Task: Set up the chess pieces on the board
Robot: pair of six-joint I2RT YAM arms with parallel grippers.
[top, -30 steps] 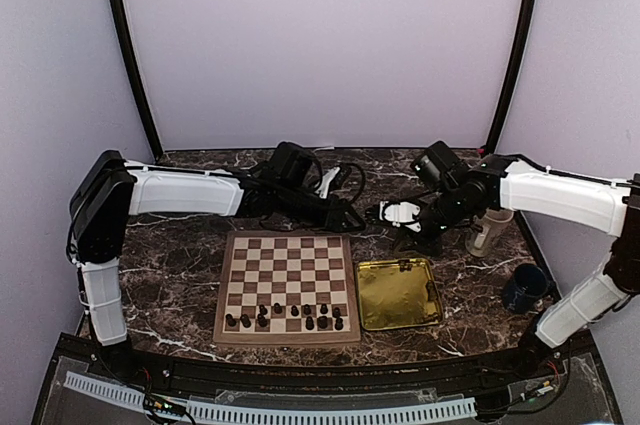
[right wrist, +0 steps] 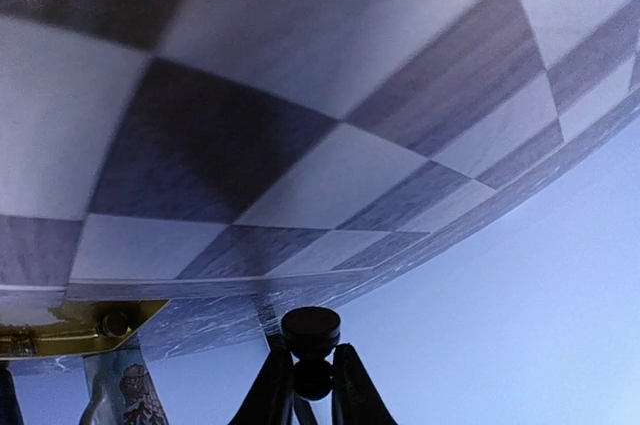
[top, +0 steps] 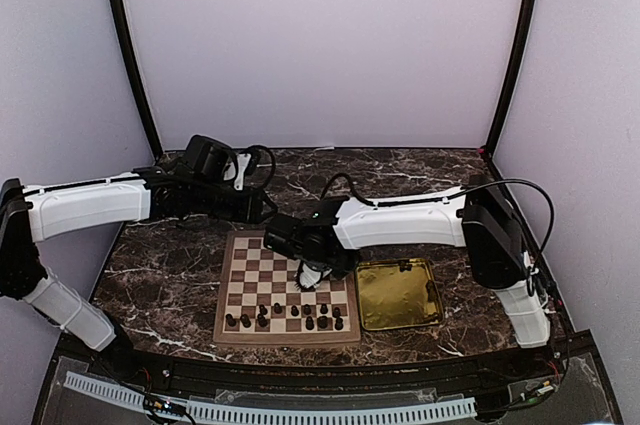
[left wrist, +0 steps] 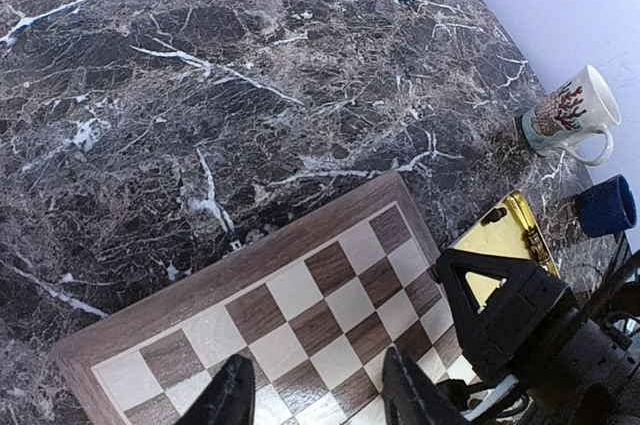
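Note:
The chessboard lies flat, with several dark pieces in rows along its near side. Its far squares are bare in the left wrist view. Fingers apart and empty, my left gripper hangs by the far left part of the board. A dark chess piece, its round base outward, is pinched between the fingertips of my right gripper. That gripper is over the right part of the board, and in the top view its own arm hides much of it.
A gold tray sits right of the board, holding a few dark pieces near its edges. Beyond it are a white mug and a blue cup. Behind the board, the marble table is clear.
My right arm has swung left from beside the tray to above the board, carrying the piece. The left gripper has drawn back leftward from the board's far right. The pieces on the board look unchanged.

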